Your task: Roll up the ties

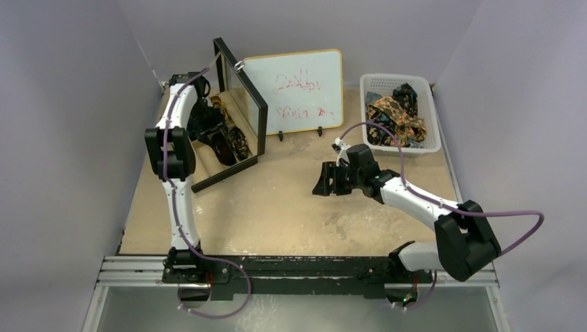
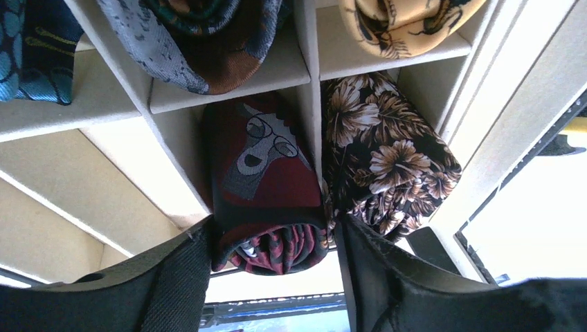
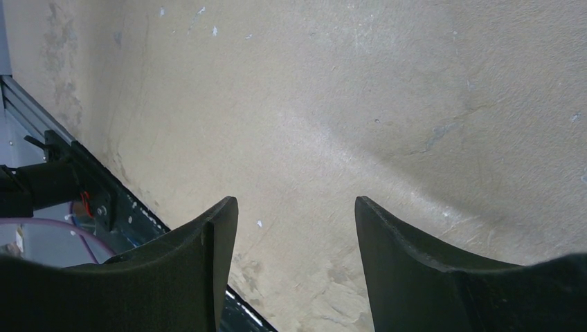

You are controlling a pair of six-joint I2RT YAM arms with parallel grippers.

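Observation:
In the left wrist view a rolled maroon tie with a cartoon face sits in a narrow compartment of the divided box. My left gripper is open, its fingertips on either side of the roll's near end; firm contact cannot be made out. Beside it, past a divider, lies a black floral tie. A tan tie, a grey-brown one and a teal one fill farther compartments. My right gripper hangs open above the bare table, empty.
The box's glass lid stands raised beside the left arm. A whiteboard leans at the back. At the back right, a white basket holds crumpled ties. The middle of the table is clear.

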